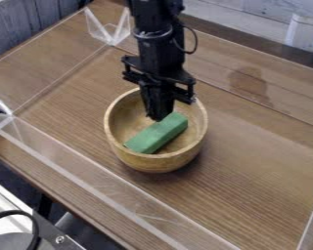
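Observation:
A round wooden bowl [126,132] stands in the middle of the table, with a green bar-shaped object [158,134] lying inside it at a slant. The black gripper [156,100] hangs over the back half of the bowl, above and behind the green object, with nothing visible held in it. Its fingertips are small and dark against the arm, so their exact spacing is hard to make out.
Bare wooden table [250,166] surrounds the bowl, clear to the right and to the left. Clear plastic brackets sit at the back left and left edge. Grey equipment with a black cable [28,229] is at the front left corner.

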